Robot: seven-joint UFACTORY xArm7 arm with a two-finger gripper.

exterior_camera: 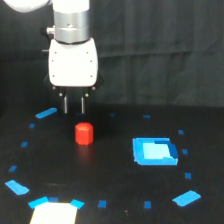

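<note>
My gripper (pixel 74 103) hangs from the white arm in the upper left, its two thin fingers apart with nothing between them, above and slightly left of a red block (pixel 84 134). The red block stands on the black table. To the right lies a blue square piece (pixel 139 150) with a white inner area. At the bottom left edge is a cream square (pixel 53 213) with blue behind it.
The black table (pixel 115 180) carries scattered small blue tape marks, and a dark curtain hangs behind it. The middle of the table around the red block is clear.
</note>
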